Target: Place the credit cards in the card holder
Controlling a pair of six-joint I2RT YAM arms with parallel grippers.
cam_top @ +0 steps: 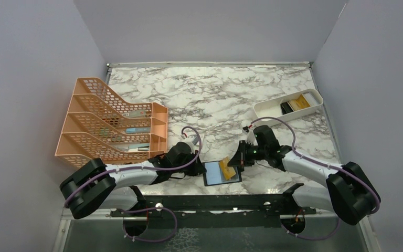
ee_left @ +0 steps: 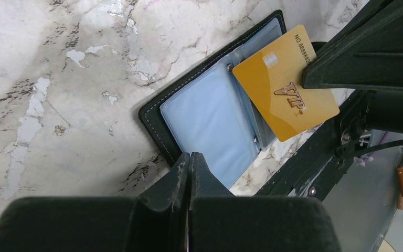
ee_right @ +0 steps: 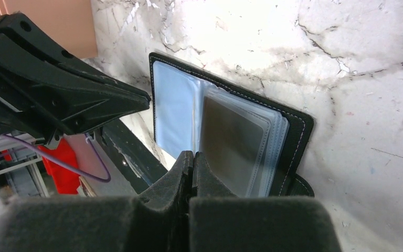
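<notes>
The card holder (cam_top: pixel 214 174) lies open near the table's front edge, with a black stitched border and pale blue and clear sleeves. My right gripper (cam_top: pixel 230 164) is shut on a gold VIP card (ee_left: pixel 278 86), which stands tilted over the middle of the holder. In the right wrist view that card shows only as a thin edge above the right fingertips; whether it touches a sleeve I cannot tell. My left gripper is shut with nothing showing between its fingers, close to the holder's left border. The clear sleeve (ee_right: pixel 233 139) beside the card shows no gold card inside.
A white tray (cam_top: pixel 265 109) with another gold card (cam_top: pixel 299 103) and black and white pieces stands at the back right. On the left is an orange slatted rack (cam_top: pixel 159 126). The marble table (cam_top: pixel 204 100) is otherwise clear at the back.
</notes>
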